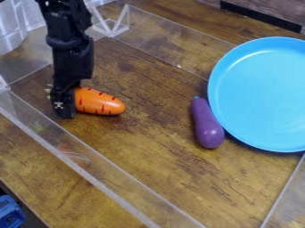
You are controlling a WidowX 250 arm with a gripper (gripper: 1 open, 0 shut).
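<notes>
The black gripper (67, 100) reaches down at the left onto an orange toy carrot (100, 101) lying on the wooden table, its green top mostly hidden by the fingers. Whether the fingers are closed on the carrot is hard to tell. A purple toy eggplant (206, 125) lies upright in the picture, right of centre, beside a large blue plate (265, 89).
Clear plastic walls (113, 180) border the work area. A blue object (7, 212) sits outside at the lower left. Bare table lies between carrot and eggplant, and below them.
</notes>
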